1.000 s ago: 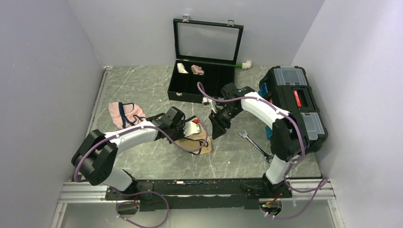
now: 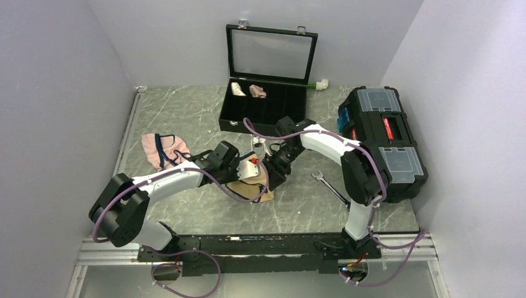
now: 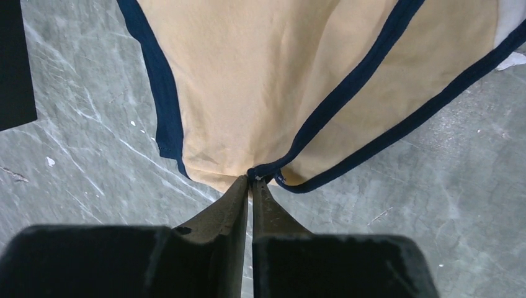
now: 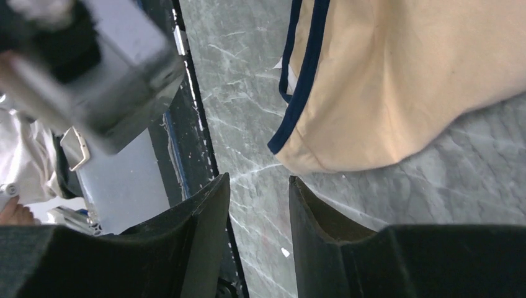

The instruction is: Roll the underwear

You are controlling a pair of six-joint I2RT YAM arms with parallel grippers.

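Beige underwear with navy trim point(image 2: 253, 186) lies loosely spread in the middle of the table, partly hidden by both arms. The left wrist view shows my left gripper shut at its lower edge, a fold of navy trim point(image 3: 268, 169) pinched at the tips. Off the opposite side of the garment is my right gripper. Its fingers stand apart with bare table between them, just short of a corner of the beige cloth point(image 4: 347, 146) in the right wrist view.
Pink underwear with navy trim point(image 2: 162, 151) lies at the left. Behind the arms stands an open black box point(image 2: 273, 112) holding small rolled items. A wrench point(image 2: 330, 186) and a black toolbox point(image 2: 387, 143) occupy the right side. The front left table is clear.
My right gripper has moved left, up to the beige underwear. The left gripper has shifted slightly left, and the cloth's right edge has crept left with it.
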